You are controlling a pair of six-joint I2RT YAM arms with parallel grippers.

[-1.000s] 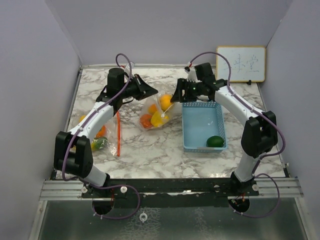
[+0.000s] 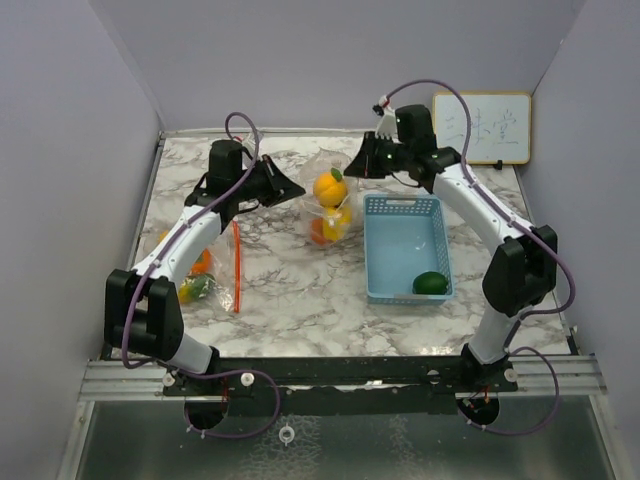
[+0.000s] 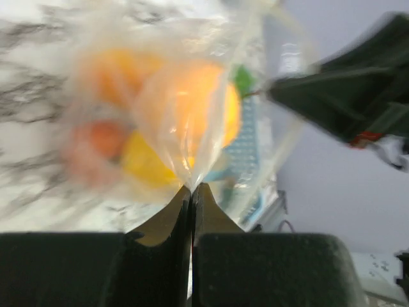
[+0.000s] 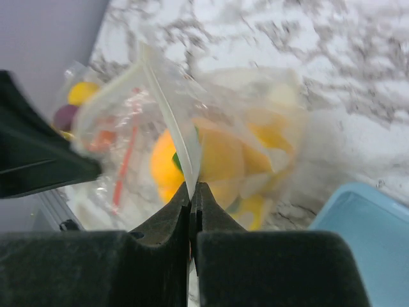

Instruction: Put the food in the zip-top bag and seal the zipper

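Note:
A clear zip bag (image 2: pixel 325 215) holds orange and yellow food (image 2: pixel 331 190) and stands upright between my grippers, left of the basket. My left gripper (image 2: pixel 293 192) is shut on the bag's edge at its left side; in the left wrist view the plastic runs into the fingertips (image 3: pixel 197 192). My right gripper (image 2: pixel 355 170) is shut on the rim at the right, where a white strip enters its fingertips (image 4: pixel 195 188). Whether the zipper is sealed I cannot tell.
The blue basket (image 2: pixel 400 260) holds a dark green item (image 2: pixel 430 283). A filled bag (image 2: pixel 200 285) lies at the far left. A whiteboard (image 2: pixel 481 125) is at the back right. The front middle of the table is clear.
My left gripper has moved left and down and my right one up and toward the back. The bag is more upright and narrower, its food shifted rightward.

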